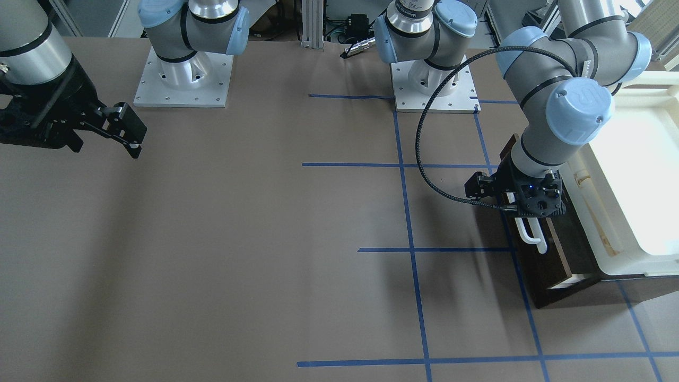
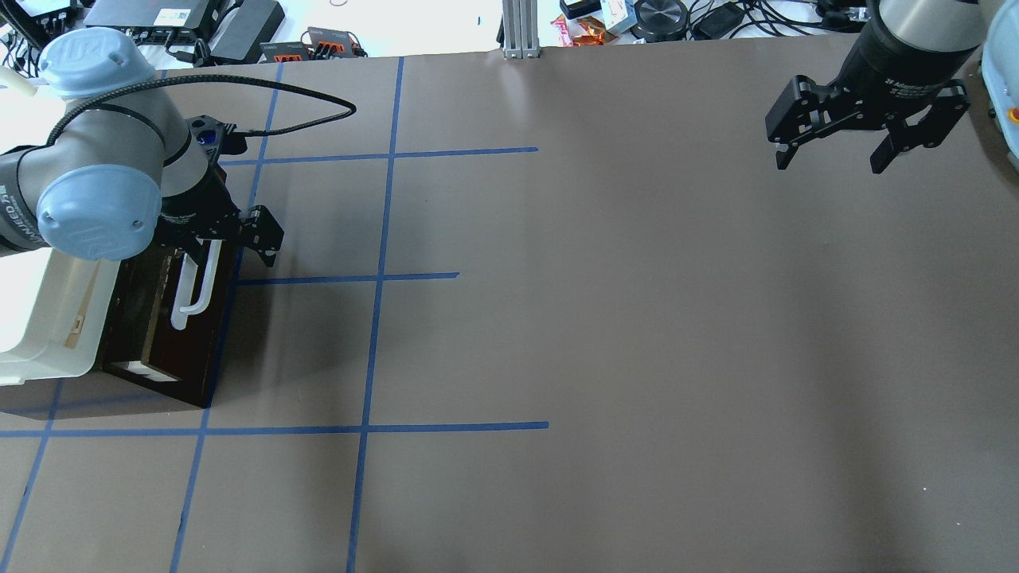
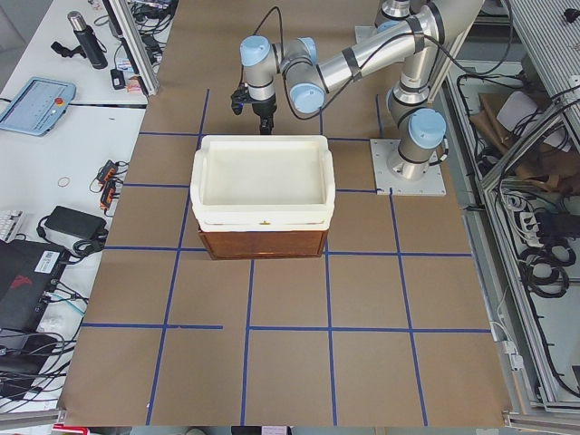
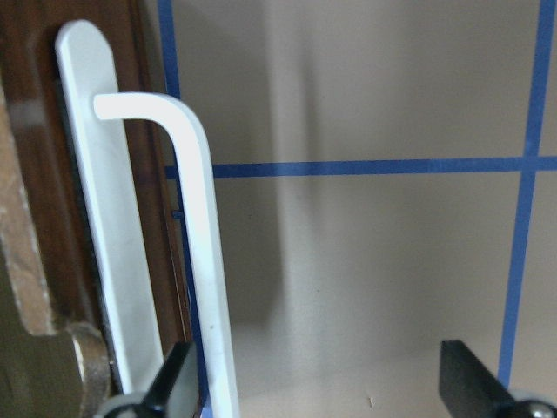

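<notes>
A dark wooden box (image 1: 560, 267) stands on the taped floor, a white plastic tray (image 3: 263, 210) on top and a white U-shaped handle (image 2: 201, 296) on its side. My gripper is open just above the handle (image 4: 204, 244). In the left wrist view one finger sits by the handle's lower part, the other over bare floor; the handle's white bar is between them. In the front view my black gripper housing (image 1: 534, 194) covers the upper part of the handle.
Another black gripper (image 2: 860, 119) hangs over the far side of the floor. More arm bases stand at the back in the front view. The middle of the floor is clear.
</notes>
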